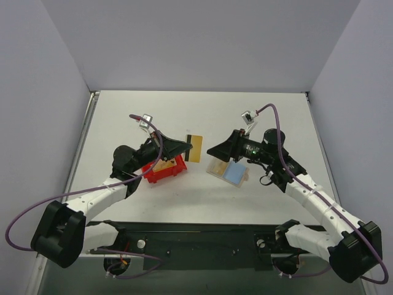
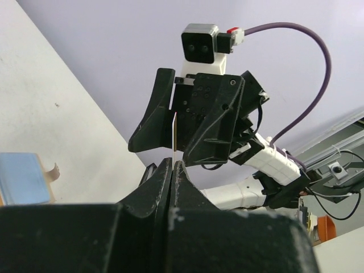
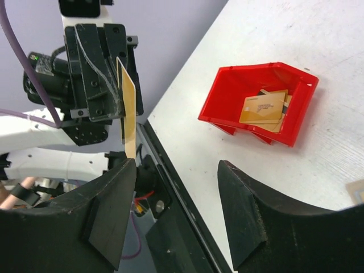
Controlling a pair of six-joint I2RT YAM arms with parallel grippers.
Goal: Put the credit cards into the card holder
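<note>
My left gripper (image 1: 187, 146) is shut on a thin yellow card (image 1: 195, 149), held upright and edge-on in the right wrist view. My right gripper (image 1: 213, 153) stands open, facing the card across a gap, with nothing between its fingers. A red plastic box (image 3: 302, 111) at the left of the table holds several gold cards (image 3: 260, 108). A flat holder with a blue panel (image 2: 21, 177) and a tan section lies on the table beside and below my right gripper.
The back of the white table (image 1: 172, 107) is clear, as is the front middle. Grey walls stand at both sides and behind. The table's front edge drops to dark machinery.
</note>
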